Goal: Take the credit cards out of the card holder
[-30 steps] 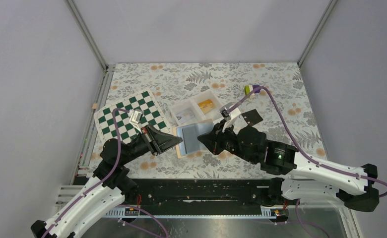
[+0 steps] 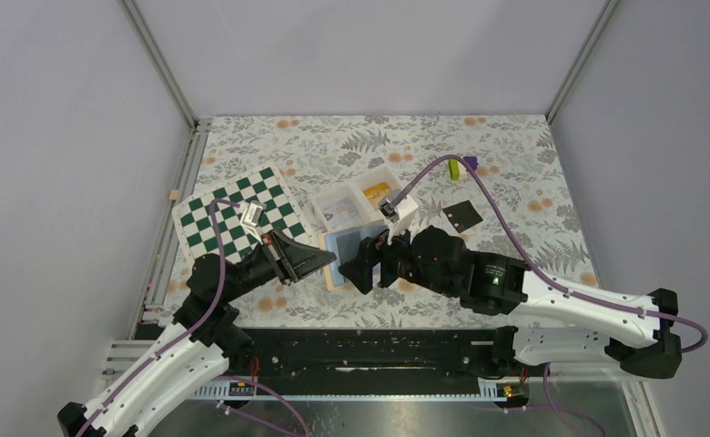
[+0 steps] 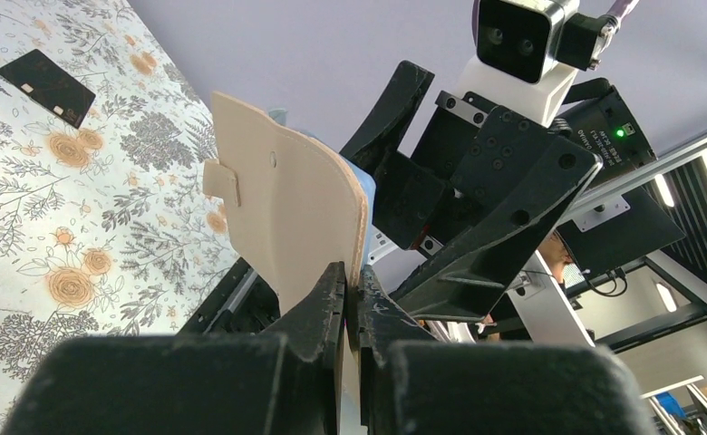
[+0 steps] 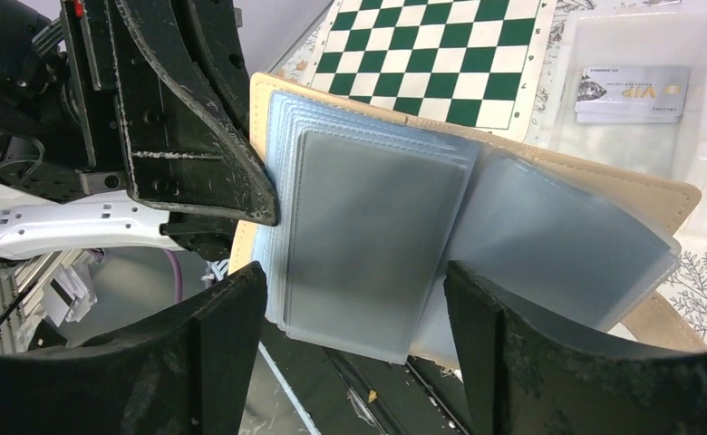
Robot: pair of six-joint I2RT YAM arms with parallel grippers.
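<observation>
The card holder, a tan folder with translucent blue sleeves, is held open and upright in front of my left gripper, which is shut on its edge; its tan back (image 3: 286,208) fills the centre of the left wrist view. My right gripper is part open over the sleeves, its two fingers either side of the left sleeve stack in the right wrist view. In the top view the holder (image 2: 340,246) is largely covered by the right gripper. Whether cards sit inside the sleeves is hard to tell.
A two-compartment clear tray (image 2: 333,205) with cards stands behind the holder. A checkerboard (image 2: 242,200) lies at left, a dark card (image 2: 462,215) at right, small green and purple items (image 2: 453,169) at back right. The back of the table is mostly clear.
My right gripper has moved left over the holder's sleeves and opened its fingers wider. The left gripper and holder stay where they were.
</observation>
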